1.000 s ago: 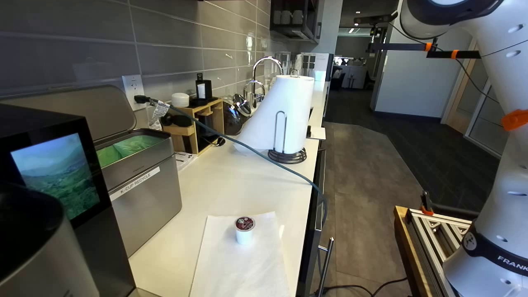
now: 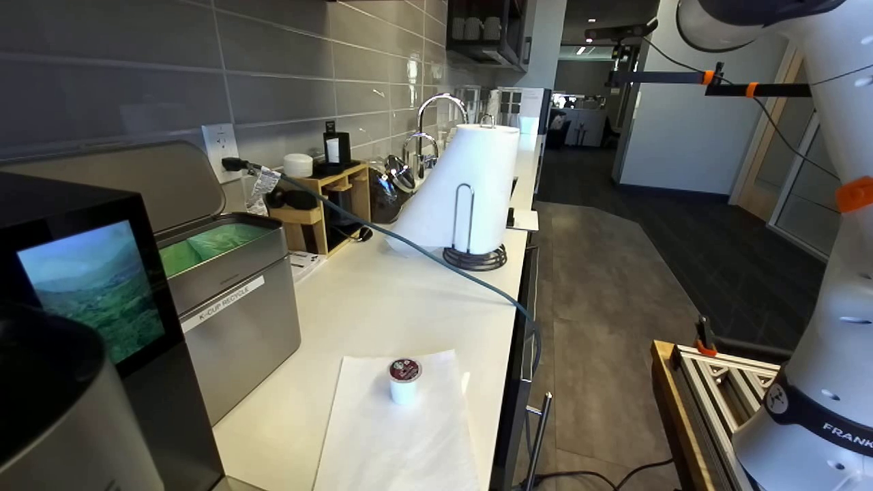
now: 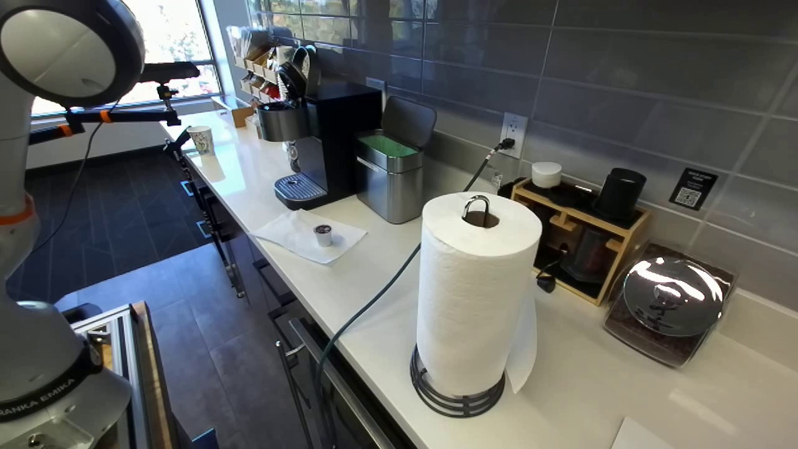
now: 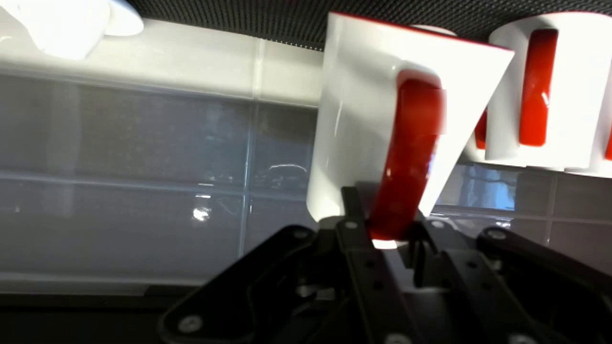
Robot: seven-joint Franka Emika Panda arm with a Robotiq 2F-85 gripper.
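Observation:
In the wrist view my gripper is shut on the red handle of a white mug [image 4: 358, 109] with a thin red rim. The mug is tilted, with its rim towards the top of the picture, beside a dark mesh surface [image 4: 229, 17]. Whether the rim touches that surface, I cannot tell. Neither exterior view shows the gripper or this mug; only parts of the arm appear there.
More white mugs [image 4: 565, 74] with red handles stand close on the right in the wrist view. A coffee pod [image 2: 404, 381] sits on a napkin on the counter. The recycle bin [image 3: 389, 179] has its lid up, and a paper towel roll [image 3: 479, 299] stands nearby.
In exterior view 1 the upper arm has shifted a little to the right. The counter objects have stayed put.

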